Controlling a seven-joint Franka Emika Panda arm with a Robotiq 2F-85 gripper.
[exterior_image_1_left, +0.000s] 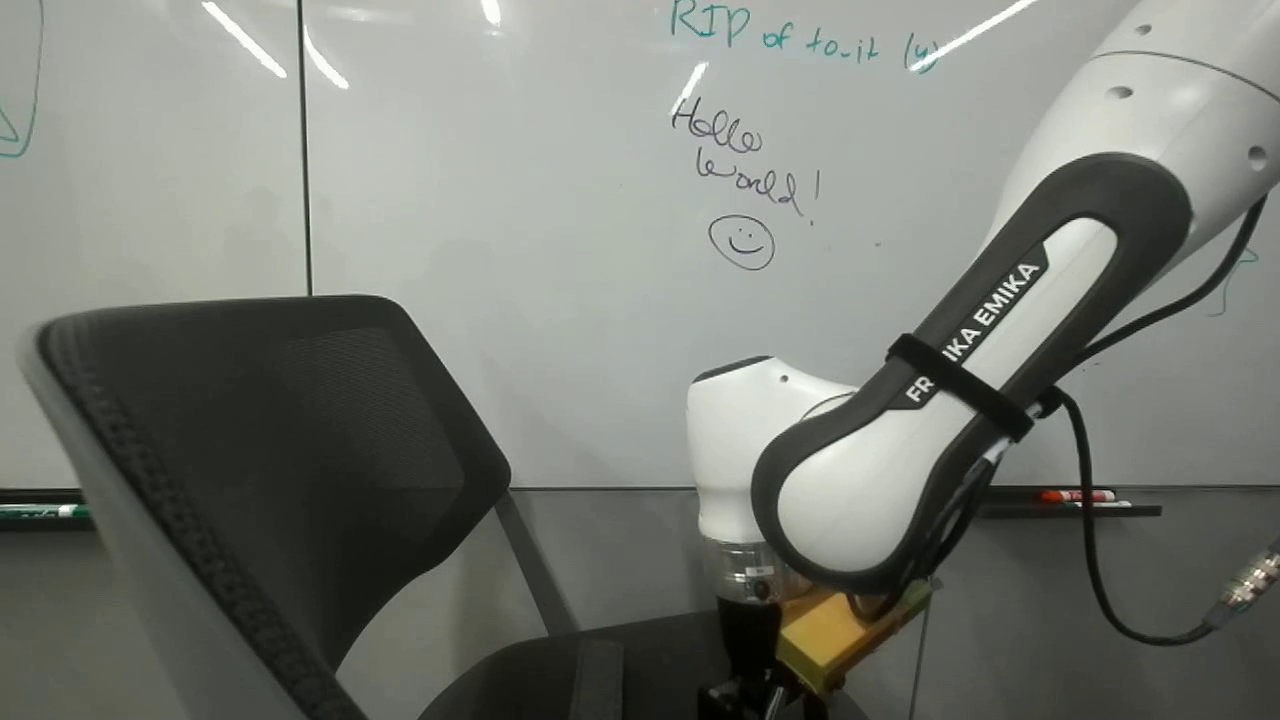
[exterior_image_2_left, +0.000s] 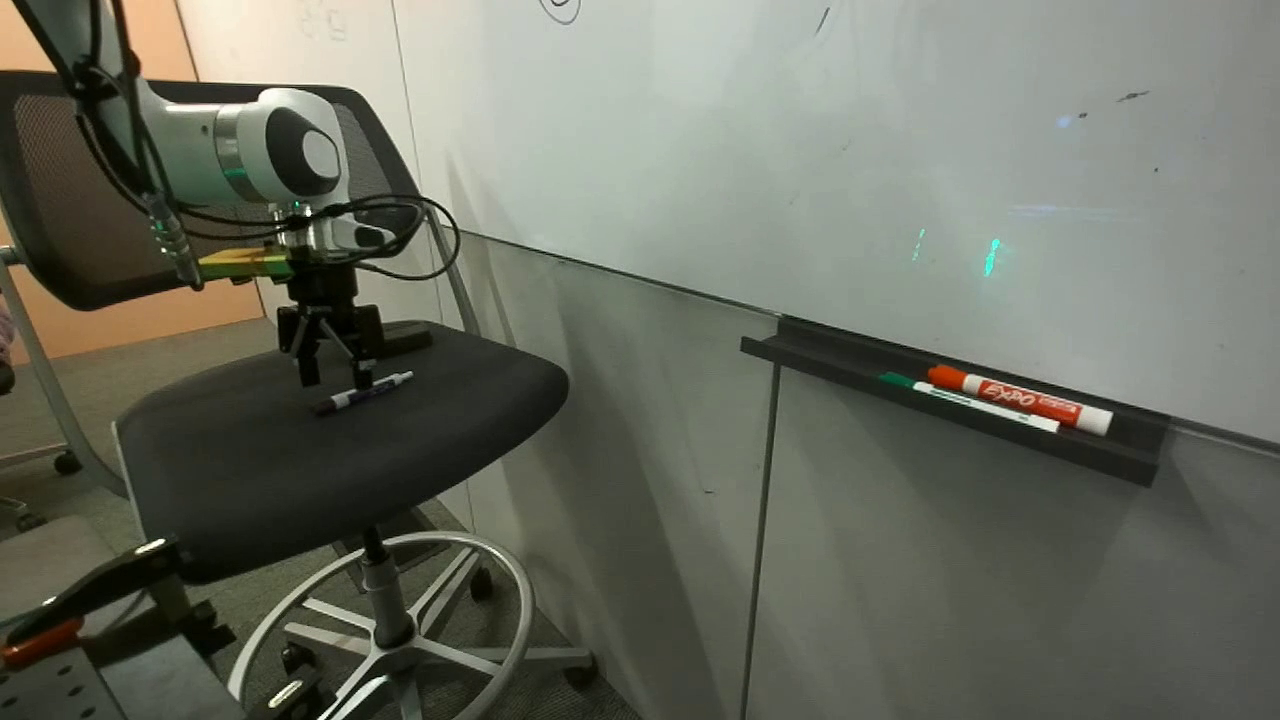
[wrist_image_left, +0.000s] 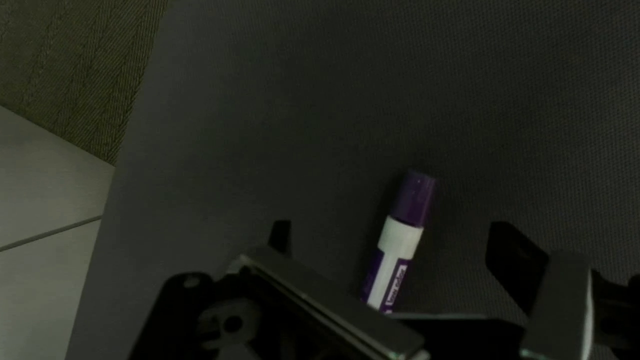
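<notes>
A white marker with a purple cap (wrist_image_left: 400, 240) lies on the dark chair seat (exterior_image_2_left: 240, 480). In the wrist view it sits between my open fingers, nearer the middle, with its lower end hidden behind the gripper's body. From the side, my gripper (exterior_image_2_left: 338, 372) points down just above the seat, and the marker (exterior_image_2_left: 363, 392) is right by its fingertips. Nothing is held. How much height separates the fingertips from the marker is hard to tell. In the first exterior view the fingers fall below the frame's edge.
The chair's backrest (exterior_image_1_left: 264, 468) rises beside the arm. A whiteboard (exterior_image_2_left: 840, 156) stands along the wall, its tray (exterior_image_2_left: 768, 348) holding a red Expo marker (exterior_image_2_left: 1020, 397) and a green-capped one (exterior_image_2_left: 984, 407). The seat's front part is clear.
</notes>
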